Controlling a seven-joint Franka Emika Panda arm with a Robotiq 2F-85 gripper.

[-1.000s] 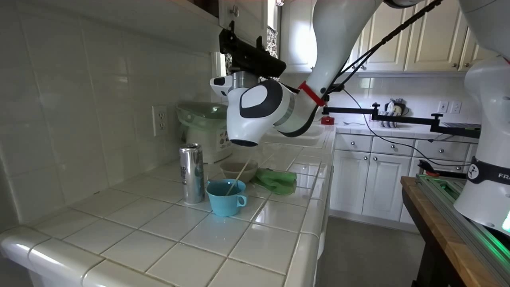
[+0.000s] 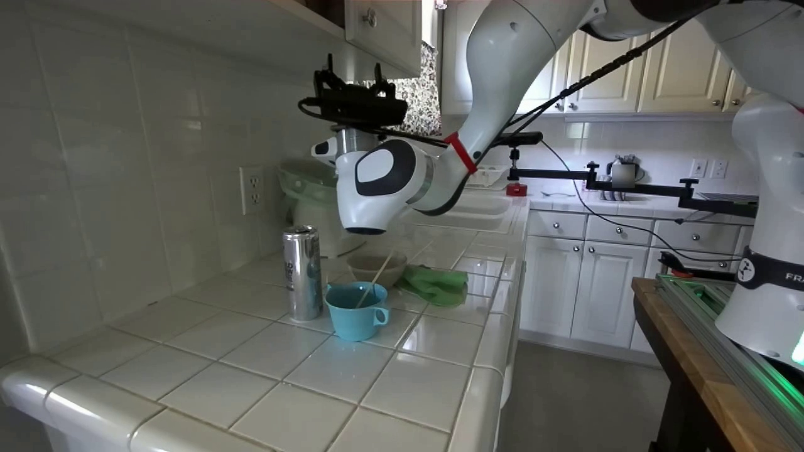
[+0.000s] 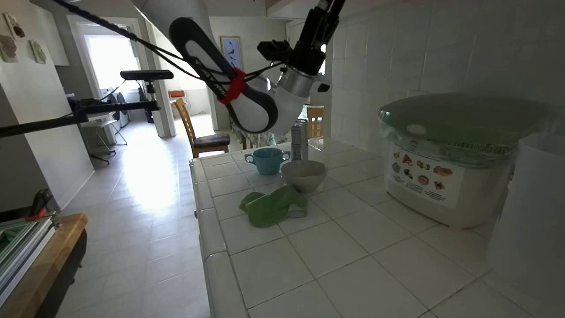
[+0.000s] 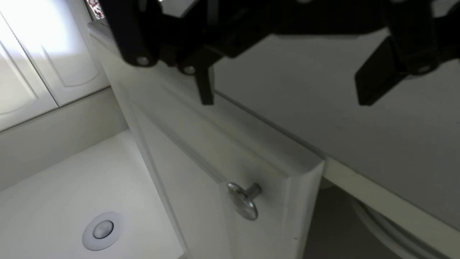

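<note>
My gripper (image 2: 354,69) points upward below the wall cabinet, its fingers apart and the gap empty. The wrist view shows the two dark fingertips of the gripper spread wide against the cabinet's pale underside (image 4: 345,125). A white cabinet door (image 4: 189,168) stands swung out from the cabinet, with a dark interior showing beside its edge. On its face sits a round metal knob (image 4: 242,202), below the fingers in that picture and apart from them. From exterior view 1, the same door (image 2: 392,37) hangs above and to the right of the gripper.
On the tiled counter (image 2: 249,399) stand a silver can (image 2: 303,275), a blue cup (image 2: 354,320) with a stick in it, and a bowl (image 3: 303,175). A green cloth (image 3: 273,207) lies near the bowl. A lidded bin (image 3: 423,180) stands against the wall.
In exterior view 1 my gripper has shifted left and a little lower, away from the cabinet door, and its tilt has levelled out. The counter objects have stayed put.
</note>
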